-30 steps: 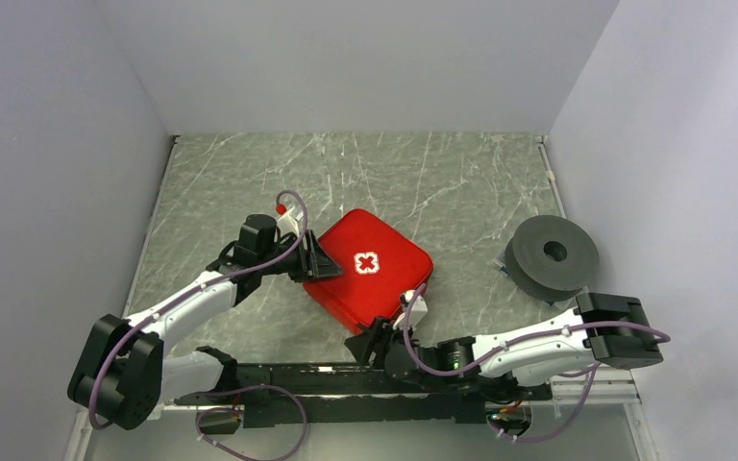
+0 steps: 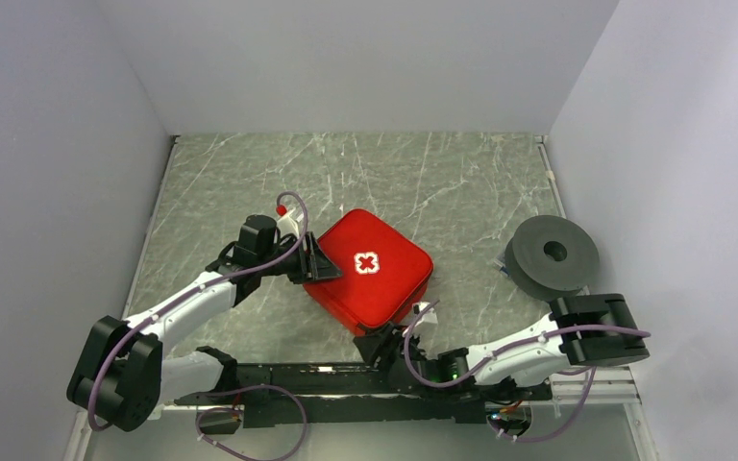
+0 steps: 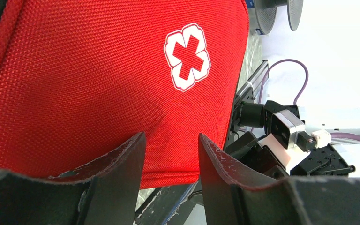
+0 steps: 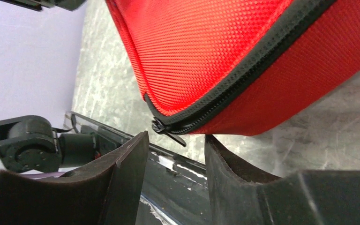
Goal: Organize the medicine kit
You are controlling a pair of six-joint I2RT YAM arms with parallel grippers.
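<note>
The red medicine kit (image 2: 366, 279), with a white-bordered cross on its lid, lies closed and turned diagonally near the table's front middle. Over its left side, my left gripper (image 2: 325, 270) is part open; in the left wrist view, the lid (image 3: 98, 93) spreads out beyond the fingers with nothing gripped. At the kit's front corner is my right gripper (image 2: 373, 344). Its fingers (image 4: 131, 173) stand apart in the right wrist view. Just beyond them a black zipper pull (image 4: 161, 129) hangs at the end of the kit's zipper (image 4: 225, 91), not clamped.
A dark grey spool (image 2: 552, 257) lies at the right side of the table, with something small partly under it. Behind the kit, the marble-patterned table (image 2: 413, 173) is clear. The black rail (image 2: 317, 379) runs along the front edge, close to my right gripper.
My right gripper has shifted slightly at the kit's front corner, its arm moving a little to the left and its wrist turning. The left arm and the kit look unmoved.
</note>
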